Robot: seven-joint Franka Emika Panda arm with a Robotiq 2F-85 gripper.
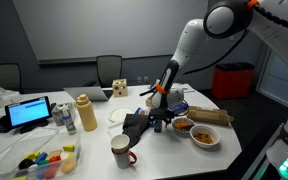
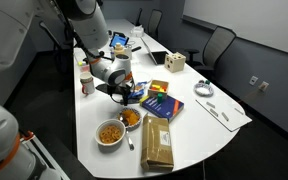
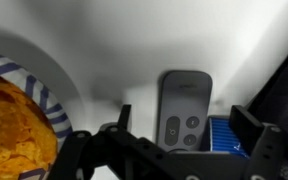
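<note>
A small dark grey remote (image 3: 185, 112) with round buttons lies on the white table in the wrist view. My gripper is open above it, one finger on either side and apart from it. In exterior view 1 the gripper (image 1: 159, 122) is low over the table's middle, mostly covering the remote. The striped plate with orange food (image 3: 19, 125) lies to the left in the wrist view. A blue item (image 3: 224, 135) and black cloth (image 3: 284, 95) are to the right.
The white bowl (image 1: 206, 137) stands right of the gripper, the mug (image 1: 122, 150) in front left. A cardboard box (image 2: 157, 143) and blue book (image 2: 189, 110) lie nearby. Bare table (image 1: 169, 160) shows in front.
</note>
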